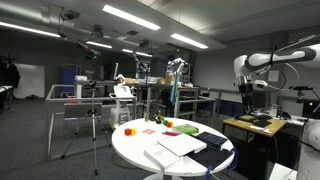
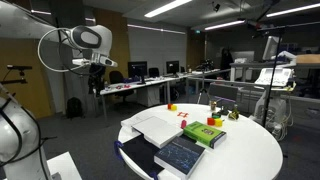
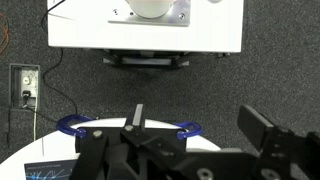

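Observation:
In exterior view 1 my gripper (image 1: 246, 104) hangs high at the right, off the edge of the round white table (image 1: 140, 157). Exterior view 2 puts the gripper (image 2: 98, 92) at the upper left, clear of the tabletop (image 2: 245, 155). Looking down in the wrist view, the gripper has its dark fingers (image 3: 262, 132) spread, with nothing visible between them. On the table lie a flat white box (image 2: 157, 130), a green box (image 2: 206, 134) and a dark grey box (image 2: 179, 157).
Small red and yellow pieces (image 2: 214, 121) are scattered toward the table's far side. Two blue clamps (image 3: 189, 130) grip the table edge. Dark carpet (image 3: 215, 85) separates it from a white surface (image 3: 215, 35). A tripod (image 1: 95, 120) stands beyond the table.

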